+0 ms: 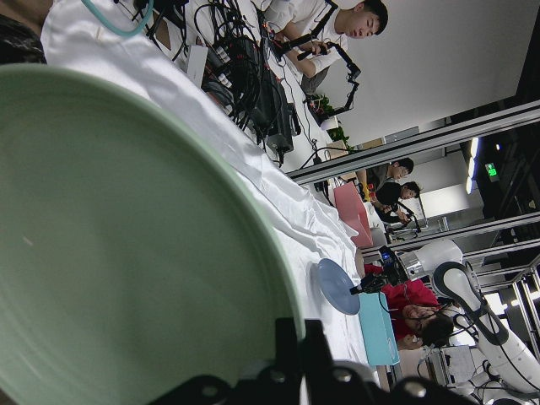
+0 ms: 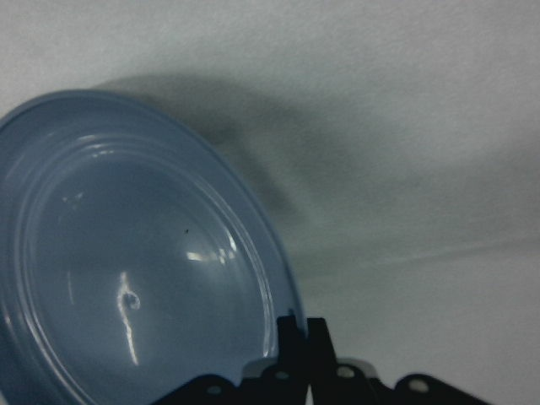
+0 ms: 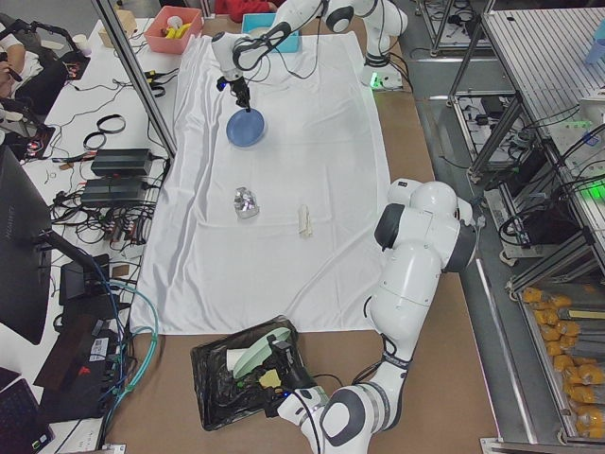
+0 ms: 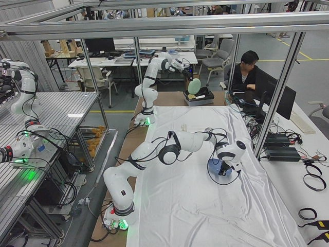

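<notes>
My left gripper is shut on the rim of a pale green plate (image 1: 118, 236), which is tilted over a black-lined bin (image 3: 213, 388); in the camera right view the green plate (image 4: 194, 86) stands nearly on edge above it. My right gripper is shut on the rim of a blue plate (image 2: 143, 253) over the white cloth, at the far part of the table in the camera left view. Whether the blue plate is raised off the cloth is hard to tell.
A shiny metal item (image 3: 246, 203) and a pale strip (image 3: 304, 220) lie mid-cloth. Red (image 3: 173, 43) and turquoise (image 3: 257, 24) boxes stand at the far edge. Monitors, cables and metal posts line one side; the cloth's middle is mostly clear.
</notes>
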